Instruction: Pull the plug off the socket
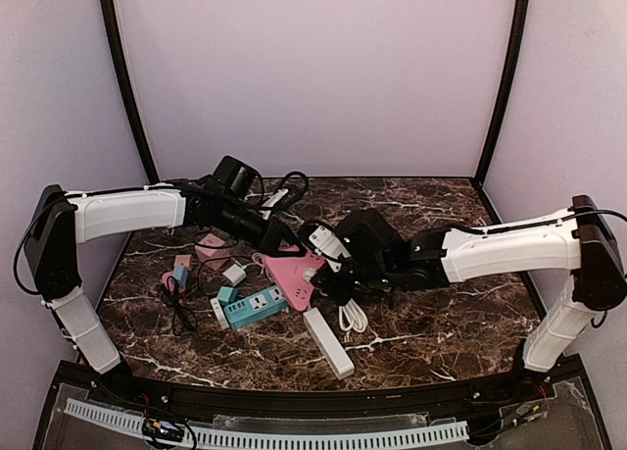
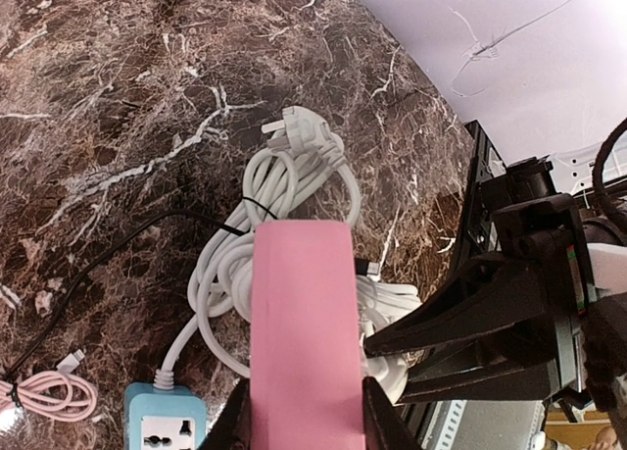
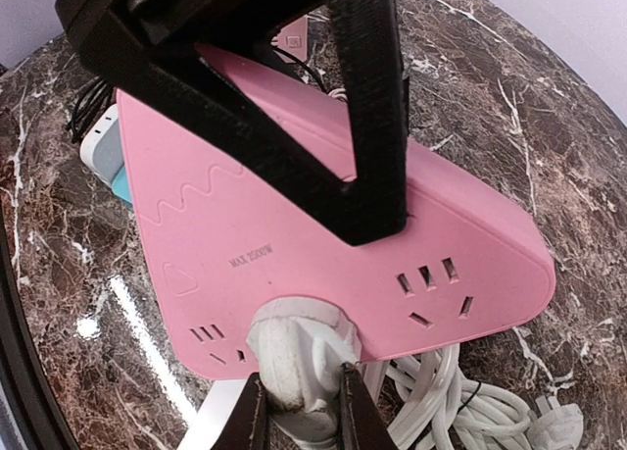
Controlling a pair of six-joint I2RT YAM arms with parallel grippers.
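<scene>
The pink socket (image 1: 291, 270), a wedge-shaped block with slots in its face, is held up by my left gripper, which is shut on it. In the right wrist view, the left gripper's dark fingers (image 3: 367, 107) straddle the pink body. A white plug (image 3: 294, 342) sits against the socket's lower face, and my right gripper is shut on that plug. Plug and socket appear to touch; how deep the prongs sit is hidden. From the left wrist view, the right gripper's fingers (image 2: 446, 313) reach in from the right at the white plug (image 2: 390, 376).
Below lies a coiled white cable (image 2: 235, 264) with its own plug (image 2: 304, 136). A blue power strip (image 1: 257, 309) and a long white block (image 1: 328, 343) rest near the arms. Several small objects fill the table's left side; its back and right are clear.
</scene>
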